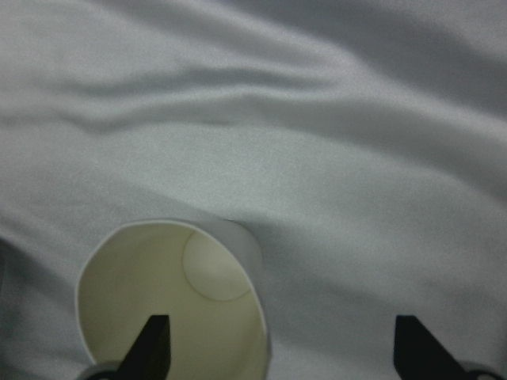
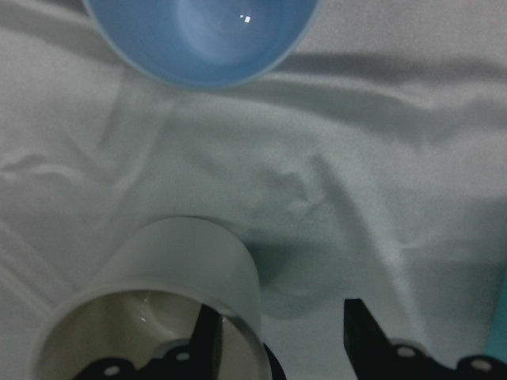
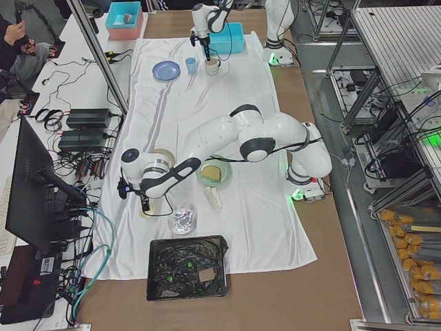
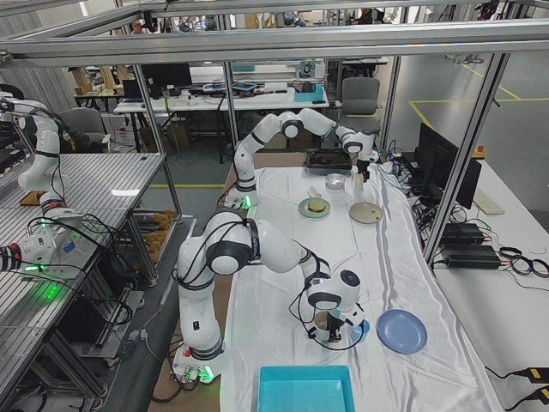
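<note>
My left gripper is open above a pale cup [image 1: 135, 293] lying under its left finger in the left wrist view; in the camera left view that gripper [image 3: 133, 196] is at the near left of the cloth. My right gripper is open, one finger over the mouth of a white mug [image 2: 198, 249], the other outside its wall. A blue cup [image 2: 198, 63] stands beside that mug. A blue plate [image 4: 401, 331] lies nearby.
A turquoise tray [image 4: 304, 386] is at the right arm's end. A green plate [image 4: 305, 206] with food, a beige plate [image 4: 366, 212], a foil bowl [image 3: 182, 223] and a black tray [image 3: 176, 269] occupy the other end. The cloth's middle is mostly clear.
</note>
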